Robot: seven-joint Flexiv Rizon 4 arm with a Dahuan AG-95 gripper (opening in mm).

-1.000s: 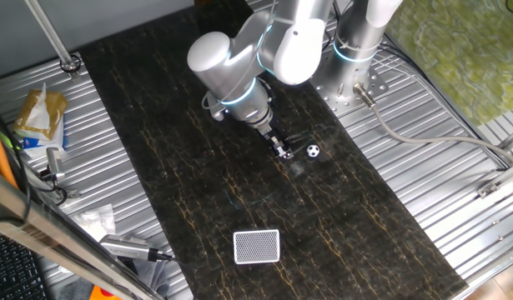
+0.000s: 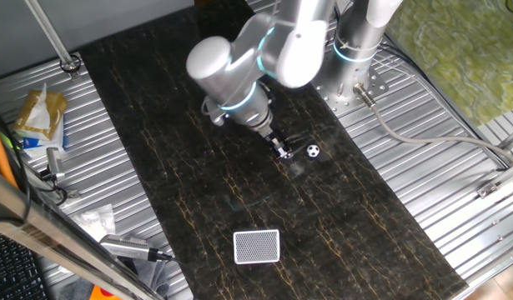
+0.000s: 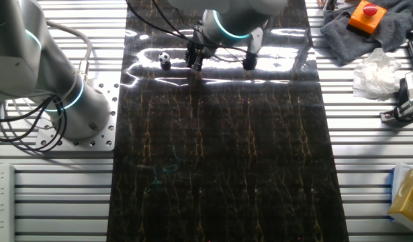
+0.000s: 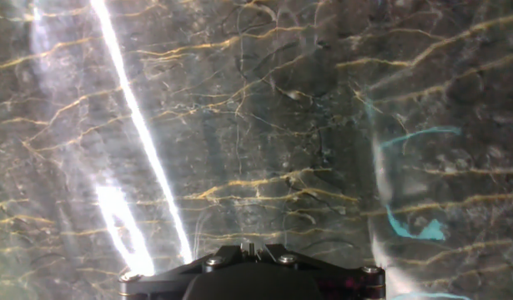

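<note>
A small black-and-white ball (image 2: 313,151) with a soccer pattern stands on the dark marbled tabletop, close to the robot's base. My gripper (image 2: 283,153) points down just beside it, a narrow gap apart. Exterior view 2 also has the ball (image 3: 164,58) to the left of the gripper (image 3: 194,60). In the wrist view the gripper appears at the bottom edge with its fingers drawn together, and nothing shows between them. The ball is outside that view. A white mesh-bottomed tray (image 2: 256,247) lies empty farther down the table.
The dark tabletop (image 2: 198,183) is largely clear between gripper and tray. Tissues (image 2: 41,115), a plastic bag (image 2: 96,222) and a silver device (image 2: 127,247) lie on the slatted metal beside it. Bright glare streaks cross the wrist view.
The upper arm has shifted slightly, while the gripper stays in nearly the same spot. Ball and tray have not moved.
</note>
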